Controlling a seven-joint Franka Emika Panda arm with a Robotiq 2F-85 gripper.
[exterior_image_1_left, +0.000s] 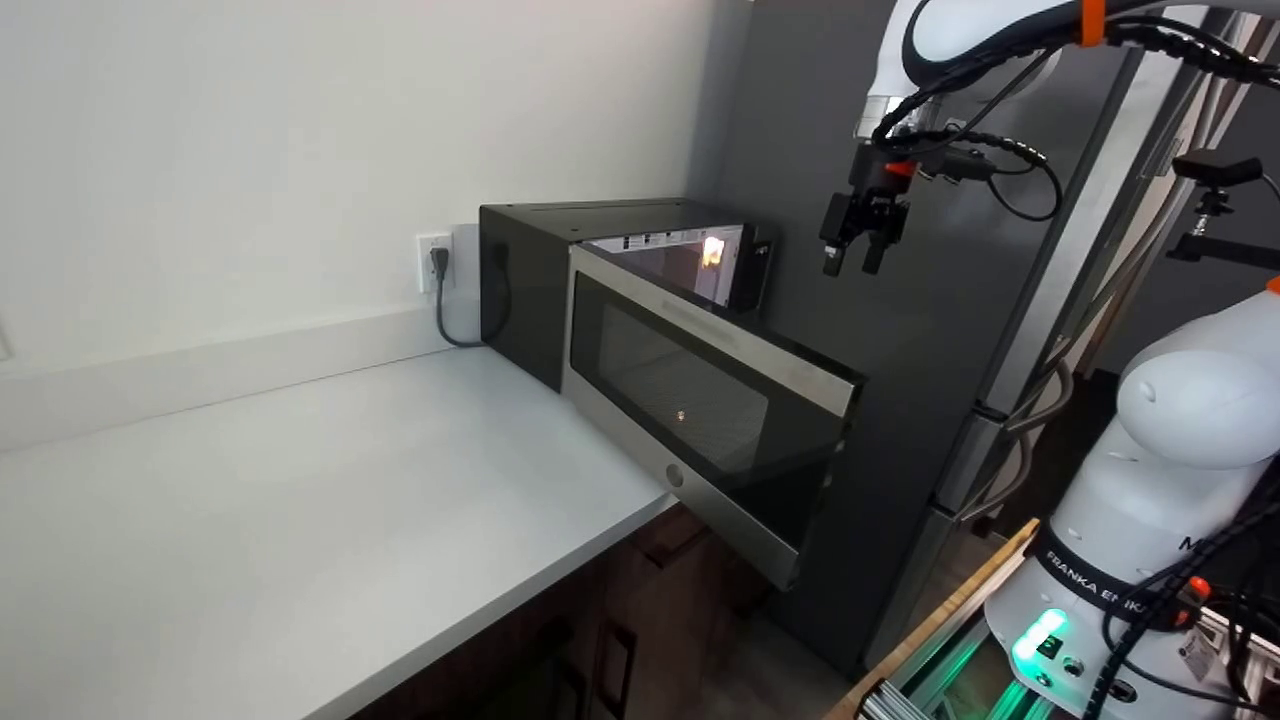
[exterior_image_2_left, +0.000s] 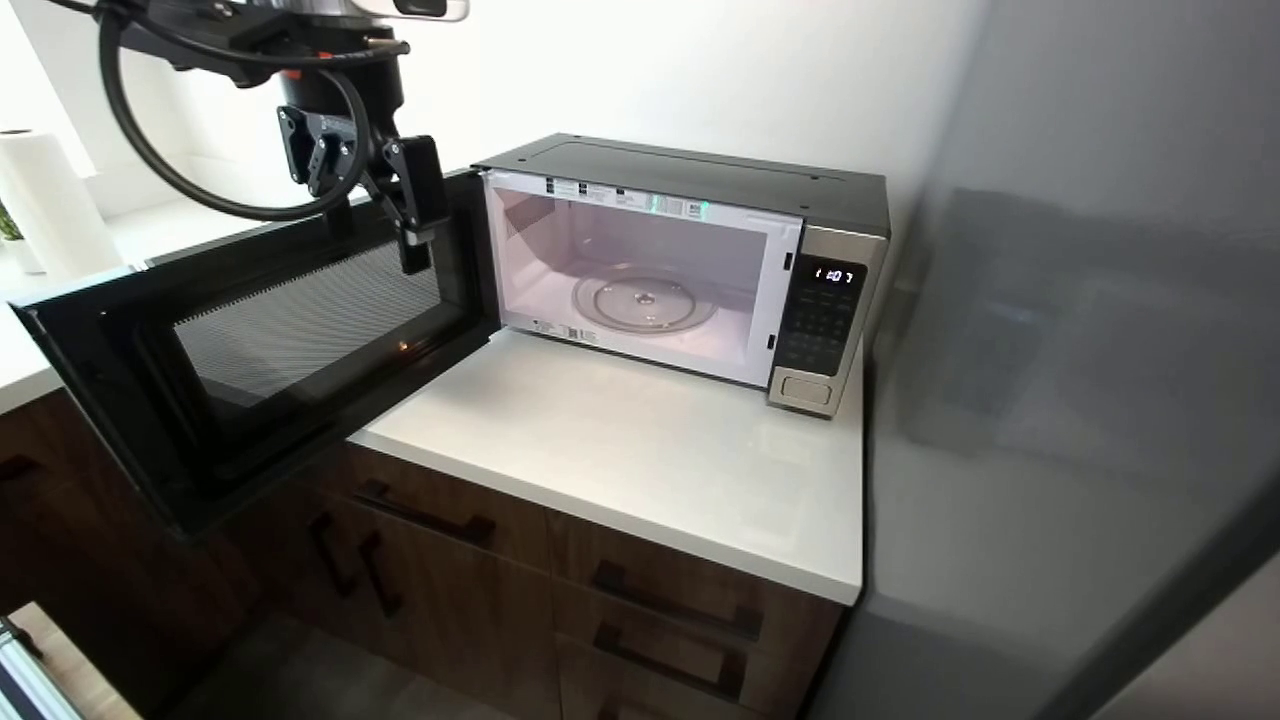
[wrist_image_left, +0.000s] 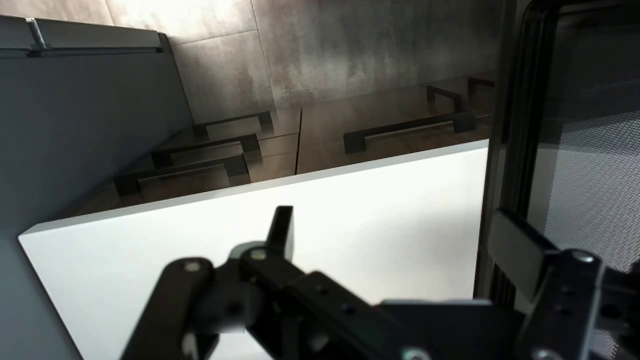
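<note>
The microwave (exterior_image_2_left: 702, 180) stands on the white counter with its door (exterior_image_1_left: 708, 402) swung wide, out past the counter's front edge. Inside, a round glass turntable (exterior_image_2_left: 645, 300) is bare. My gripper (exterior_image_1_left: 852, 266) hangs open with nothing between its fingers, pointing down, apart from the door. In the second exterior view the gripper (exterior_image_2_left: 381, 246) appears in front of the door's inner side. From the wrist, the open gripper has its fingers spread over white counter, with the door (wrist_image_left: 528, 120) along the right.
A grey refrigerator (exterior_image_2_left: 1080, 300) rises just right of the microwave. Dark wood drawers (exterior_image_2_left: 480, 576) with handles sit under the counter (exterior_image_2_left: 648, 444), whose top in front of the microwave is clear. A power cord (exterior_image_1_left: 444, 312) runs to the wall outlet.
</note>
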